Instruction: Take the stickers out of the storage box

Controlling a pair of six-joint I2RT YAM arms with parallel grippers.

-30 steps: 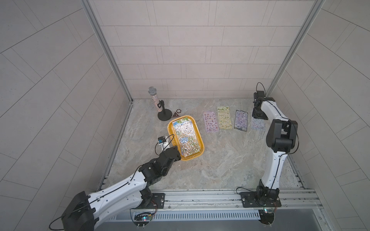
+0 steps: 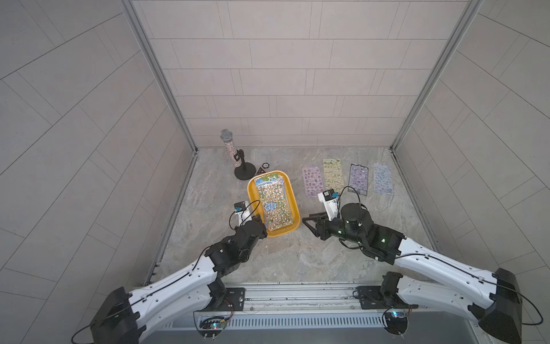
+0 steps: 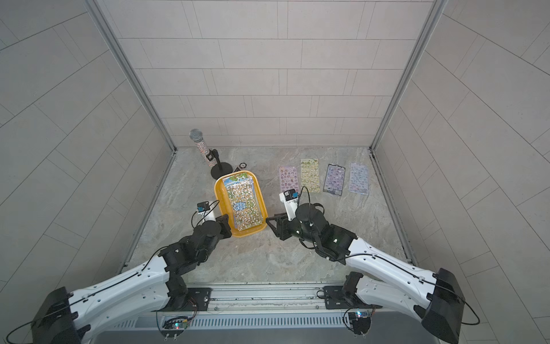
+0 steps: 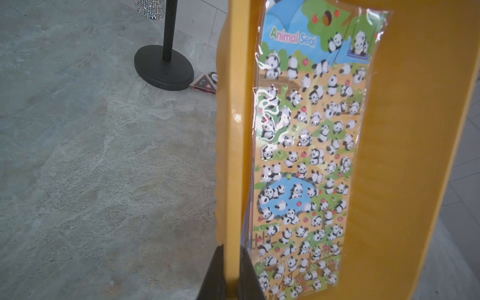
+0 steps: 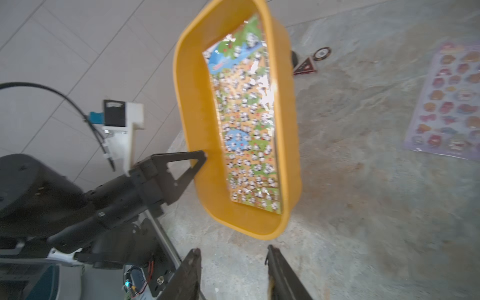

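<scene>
The yellow storage box (image 2: 293,206) holds a panda sticker sheet (image 4: 305,150) headed "Animal Seal". My left gripper is shut on the box's left rim (image 4: 233,125), which runs between its fingers in the left wrist view. My right gripper stands part open just right of the box, fingers apart, with nothing seen between them. Four other sticker sheets lie flat on the table to the right: pink (image 2: 312,181), green (image 2: 332,170), dark-edged purple (image 2: 358,177) and pale blue (image 2: 382,177).
A microphone on a black stand (image 2: 244,170) stands at the back left, with small flat pieces (image 2: 261,170) beside its base. The table's front right and far left are mostly clear.
My right gripper has swept from the far-right sheet leftward and toward the front, to beside the box. The box and left gripper have shifted slightly left.
</scene>
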